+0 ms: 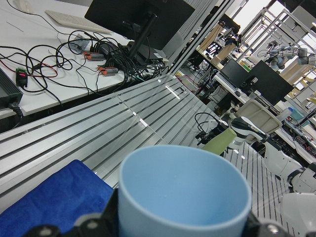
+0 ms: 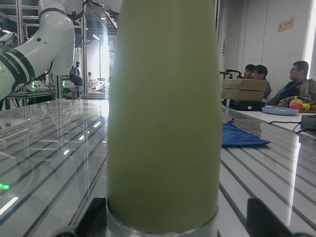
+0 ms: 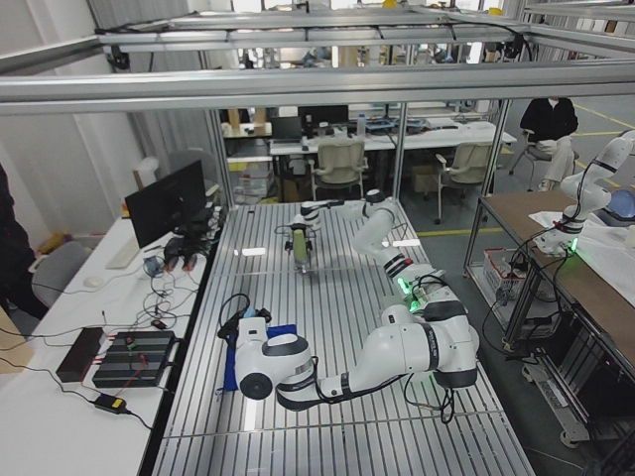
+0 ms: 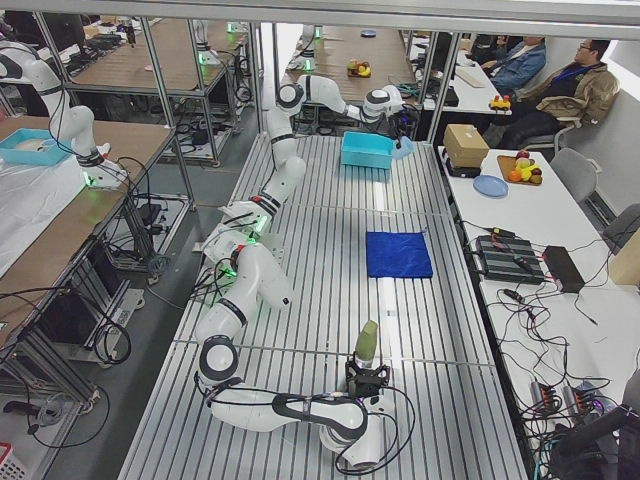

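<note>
A light blue cup fills the lower middle of the left wrist view, held in my left gripper, whose fingers are mostly hidden behind it. A green cylindrical bottle with a silver ring at its bottom stands upright at my right gripper, between its fingers in the right wrist view; whether they touch it is unclear. A dark blue cloth lies flat on the slatted metal table, beside the left gripper in the camera left view.
A cyan bin sits at one end of the table. Side desks carry cables, a monitor, boxes and a fruit board. People sit beside one desk. The table's middle is largely clear.
</note>
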